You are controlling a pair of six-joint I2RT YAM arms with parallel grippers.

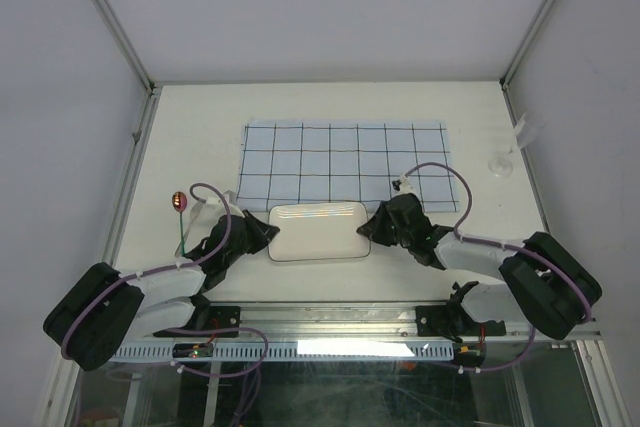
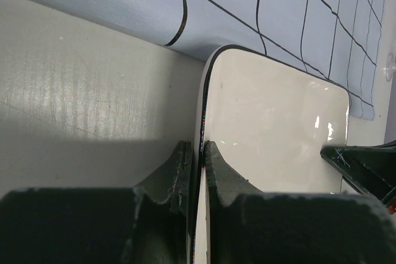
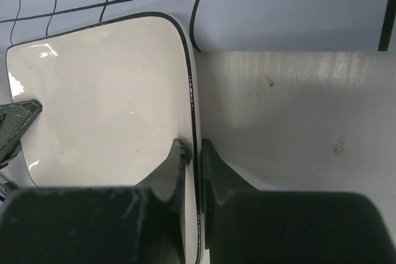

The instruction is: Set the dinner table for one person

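A cream rectangular plate with a dark rim [image 1: 319, 237] is held between both arms, just in front of the checked placemat [image 1: 345, 157]. On its left rim my left gripper [image 1: 270, 230] is shut, and in the left wrist view the plate edge runs between the fingertips. The right rim is pinched by my right gripper [image 1: 368, 228], shut around the edge in the right wrist view. At the left lie a red-headed, green-handled utensil [image 1: 180, 203] and a pale utensil [image 1: 193, 219], partly behind the left arm. A clear glass [image 1: 501, 163] is at the right.
White table [image 1: 400, 105] is bare behind the placemat. Grey walls [image 1: 80, 97] close in the left, back and right. A metal rail [image 1: 330, 319] runs along the front edge.
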